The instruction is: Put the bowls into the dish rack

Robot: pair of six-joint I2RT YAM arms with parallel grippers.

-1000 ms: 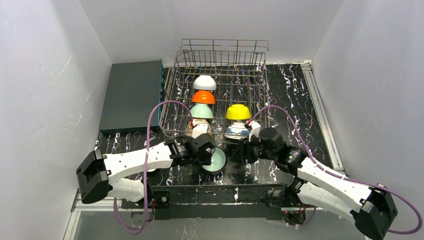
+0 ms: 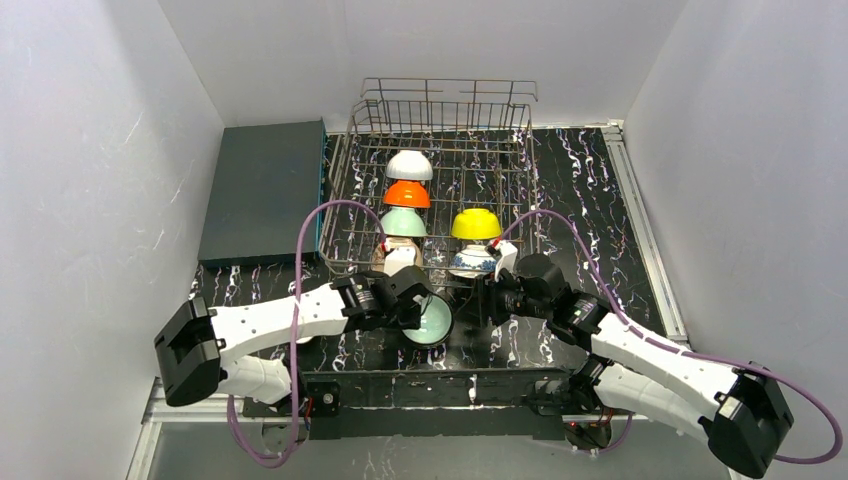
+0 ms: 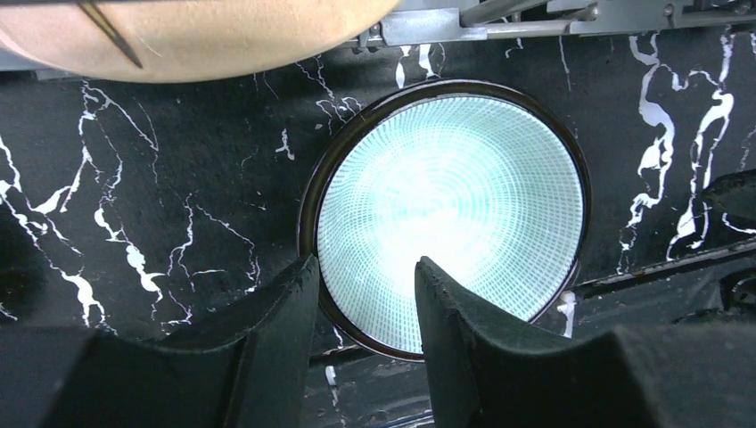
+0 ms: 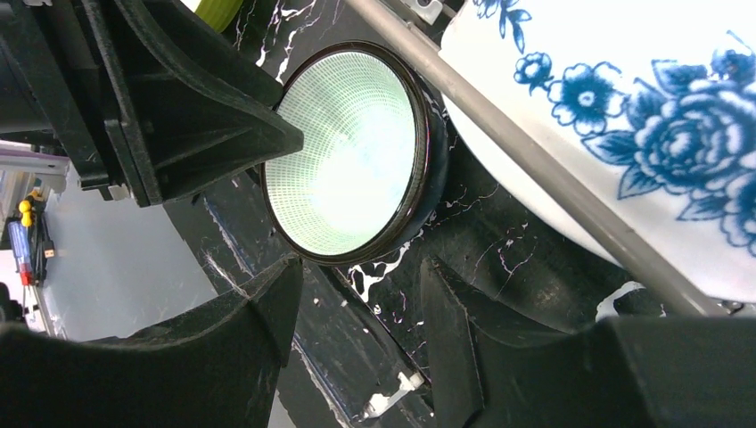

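Observation:
A dark-rimmed pale green bowl (image 2: 432,322) (image 3: 446,214) (image 4: 343,160) lies on the counter before the rack (image 2: 440,140). My left gripper hovers at its near-left rim, open, nothing held. My right gripper is part open beside that bowl, empty. Upturned bowls fill part of the rack: white (image 2: 408,163), orange (image 2: 406,194), mint (image 2: 402,221), yellow (image 2: 476,222), a beige one (image 3: 196,36) partly hidden, and blue-flowered white (image 4: 651,125).
A dark grey box (image 2: 258,190) sits left of the rack. Counter to the rack's right (image 2: 590,230) is clear. The two arms are close together at the front.
The bowls have not visibly moved.

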